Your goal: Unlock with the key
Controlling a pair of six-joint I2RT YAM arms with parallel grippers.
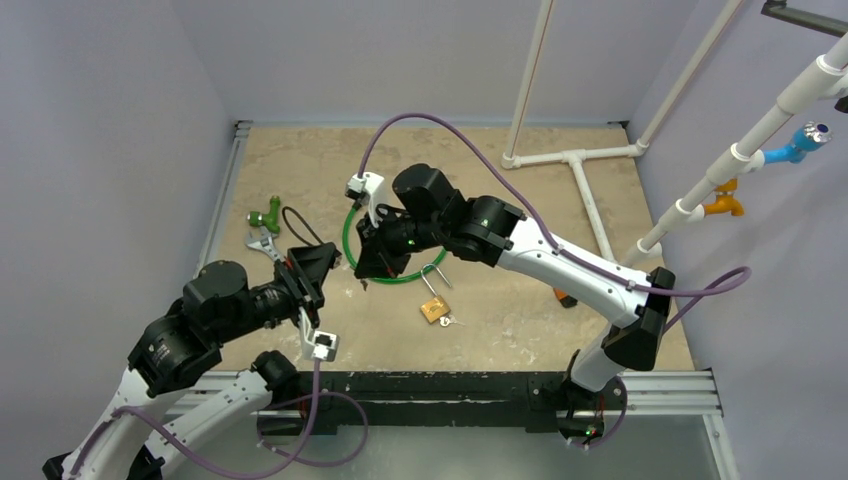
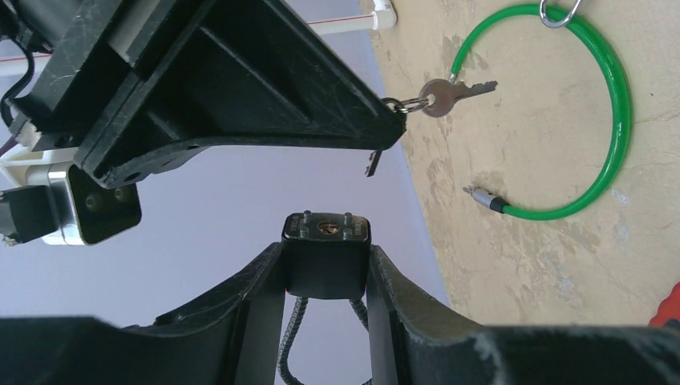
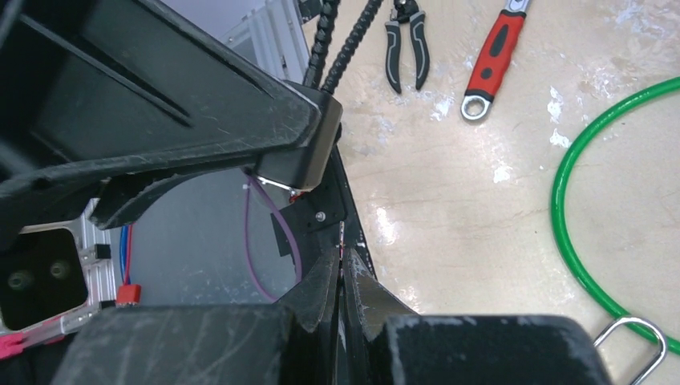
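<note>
My left gripper is shut on a dark lock body (image 2: 327,255) with a keyhole (image 2: 328,228) facing up and a braided cable loop hanging from it. My right gripper (image 1: 362,270) is shut, with a key ring and keys (image 2: 439,98) at its fingertips, just above and beside the lock in the left wrist view; a second key (image 2: 373,163) hangs below. In the right wrist view a thin key edge shows between the shut fingertips. In the top view a brass padlock (image 1: 433,309) with small keys (image 1: 446,321) lies on the board.
A green cable (image 1: 347,240) lies looped mid-board. A wrench (image 1: 262,244) and green fitting (image 1: 265,217) lie at left. White pipes (image 1: 590,200) with coloured taps (image 1: 723,205) stand right. The front centre of the board is fairly clear.
</note>
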